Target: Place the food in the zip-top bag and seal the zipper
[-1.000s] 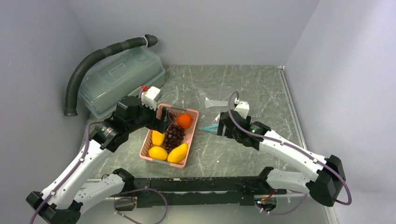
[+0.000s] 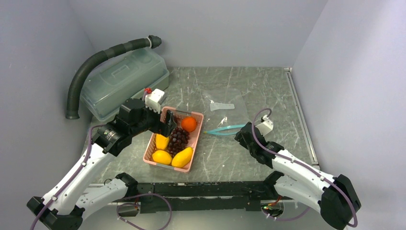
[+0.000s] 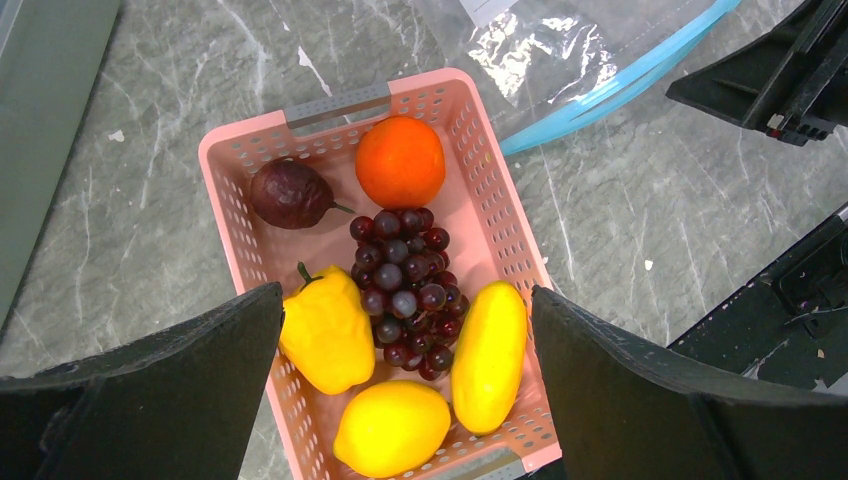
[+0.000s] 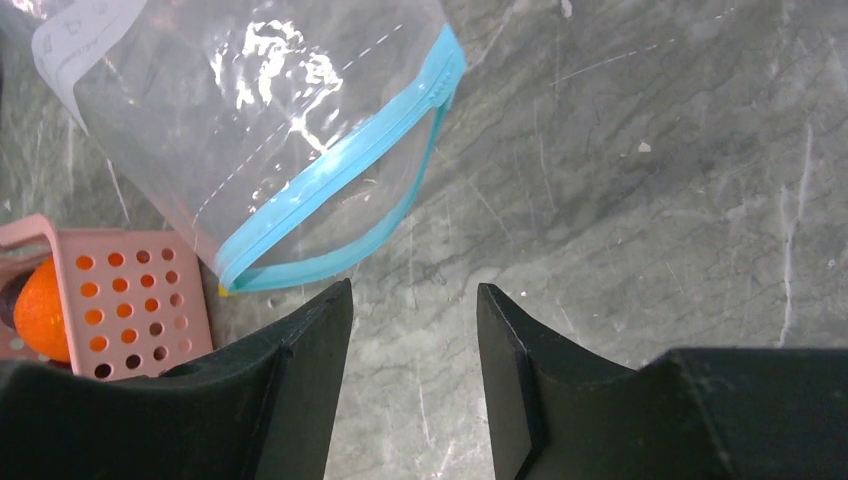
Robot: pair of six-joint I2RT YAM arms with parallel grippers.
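Observation:
A clear zip top bag [image 2: 225,108] lies flat on the table, its blue zipper [image 4: 340,170] facing the front and its mouth parted along the two strips. Left of it, the pink basket [image 3: 490,185] holds an orange [image 3: 400,165], dark grapes [image 3: 405,285], a yellow pepper [image 3: 328,330], a lemon [image 3: 392,428], a long yellow fruit [image 3: 490,357] and a dark purple round fruit [image 3: 290,194]. My left gripper hangs open above the basket, holding nothing. Just to the front right of the bag, my right gripper has its fingers apart with only bare table between them.
A translucent green lidded box [image 2: 127,79] stands at the back left with a dark hose [image 2: 95,60] over it. Walls enclose the back and sides. Table right of the bag is clear.
My right arm has drawn back to the right and toward the front, uncovering more of the bag's blue zipper. The left arm, basket and food have stayed put.

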